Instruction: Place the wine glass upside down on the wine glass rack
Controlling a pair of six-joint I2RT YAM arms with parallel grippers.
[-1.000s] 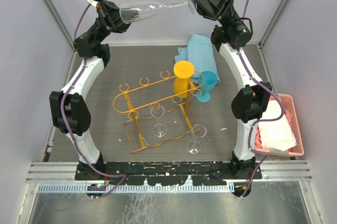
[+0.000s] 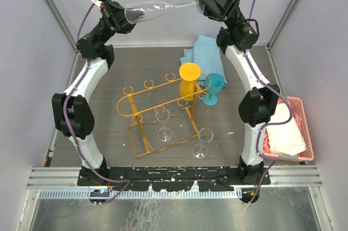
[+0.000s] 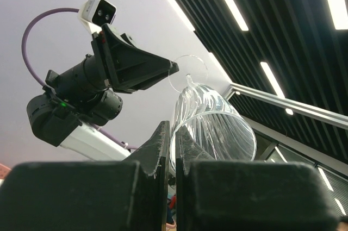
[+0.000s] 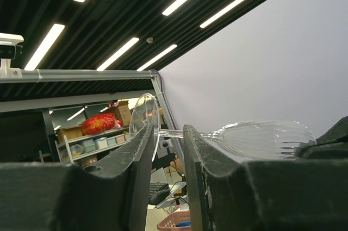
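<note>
A clear wine glass is held sideways in the air high above the table, bowl to the left, foot to the right. My left gripper is shut on the bowl's rim. My right gripper is at the glass's foot, its fingers slightly apart around the edge of the foot; whether they grip it is unclear. The yellow wine glass rack stands below on the table.
A yellow cup, a blue goblet, folded blue cloths and clear glasses surround the rack. A pink basket with white cloths sits at the right.
The right gripper has shifted very slightly around the glass's foot. The glass and left arm are almost unchanged.
</note>
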